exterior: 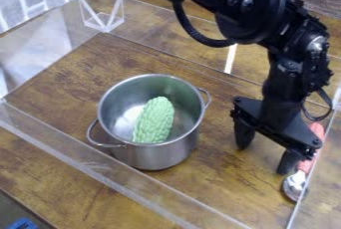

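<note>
A steel pot (150, 148) with two handles sits on the wooden table, left of centre, holding a green corn-textured object (154, 118). At the right, my black gripper (266, 145) is low over the table, fingers pointing down, apparently apart. A pinkish-red object with a silvery end (296, 183) lies beside and partly behind the gripper's right finger, near the right edge of the work area; whether anything sits between the fingers is unclear.
Clear plastic walls (87, 180) border the wooden work area (80, 84). Bare wood surrounds the pot to the back left and between the pot and gripper. A small blue object (19, 223) is at the lower left corner.
</note>
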